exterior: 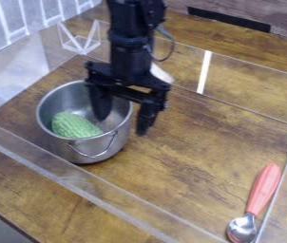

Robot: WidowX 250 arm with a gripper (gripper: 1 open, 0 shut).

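Observation:
My black gripper (124, 111) is open, its two fingers reaching down at the right half of a steel pot (89, 150), one over the pot's interior and the other by its right side. A green textured corn-like toy (72, 125) lies inside the pot, left of the fingers, with nothing visible held between them.
A pink-handled scoop (261, 193) lies at the front right. A white object (162, 74) is partly hidden behind the arm. Clear walls border the wooden surface (197, 161), whose middle right is bare.

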